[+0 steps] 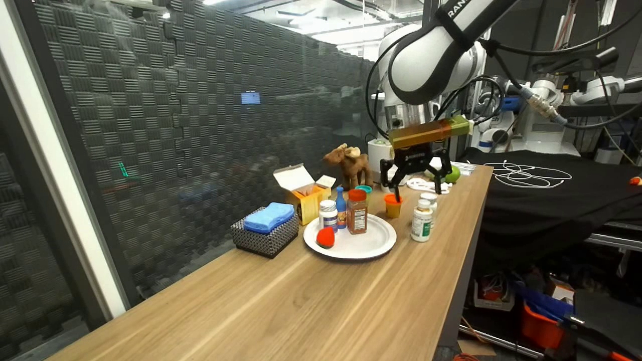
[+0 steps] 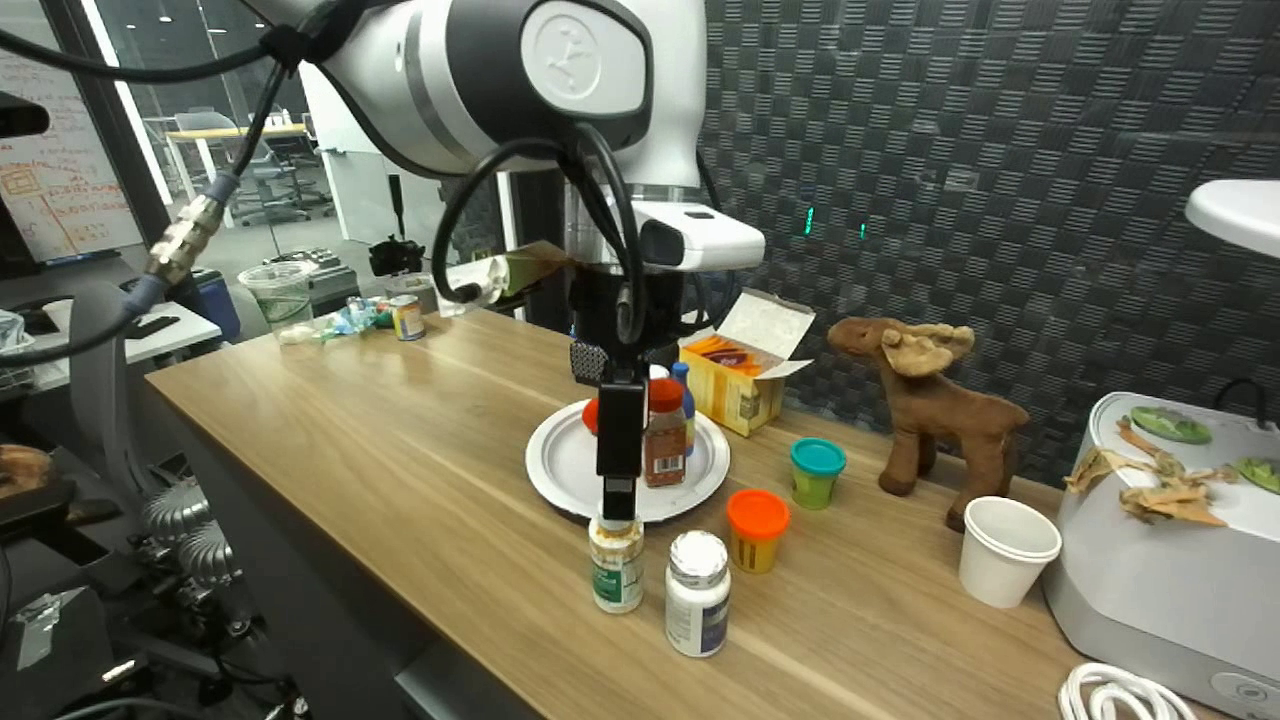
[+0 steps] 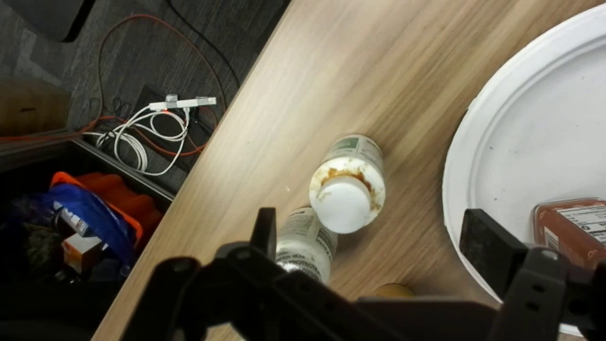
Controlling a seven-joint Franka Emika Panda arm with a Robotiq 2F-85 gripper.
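Above the table my gripper stands open, its fingers wide apart and nothing held between them. Two white bottles stand upright near the table's right edge in exterior view 1. One is the green-labelled bottle, its neck smeared with brown. Close beside it is the second white bottle, partly hidden by a finger in the wrist view. The green-labelled bottle's top shows below the fingertips, nearer the left finger. On the white plate are a red-capped spice jar, a blue bottle, another white bottle and a red item.
An orange-lidded tub and a teal-lidded tub stand near the plate. Farther off are a toy moose, a paper cup and an open yellow box. The table front is clear in exterior view 1.
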